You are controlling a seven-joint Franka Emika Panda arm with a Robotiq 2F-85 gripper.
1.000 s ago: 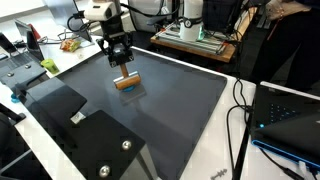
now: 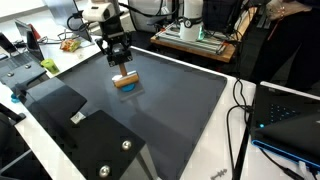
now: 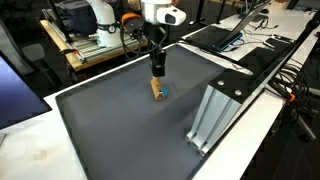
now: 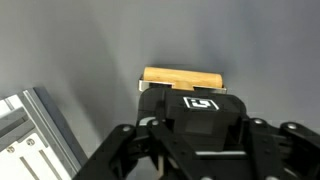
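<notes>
A light wooden tool (image 2: 125, 79) with a wide crosspiece is at the tabletop toward the far side. My gripper (image 2: 122, 67) comes down over it from above, shut on its narrow upright part. In exterior view 2 the wooden tool (image 3: 156, 88) appears below the fingers, with a small blue object (image 3: 165, 92) right beside it. From the wrist, the crosspiece (image 4: 182, 77) shows ahead of my gripper, with a pale strip along its edge. The gripper body covers the rest. Whether the tool touches the table I cannot tell.
The dark grey tabletop (image 2: 175, 125) around the tool is mostly bare. A black-topped stand (image 3: 232, 84) rises close by on the right in exterior view 2. In exterior view 1, a black device (image 2: 284, 118) with cables lies off to the right.
</notes>
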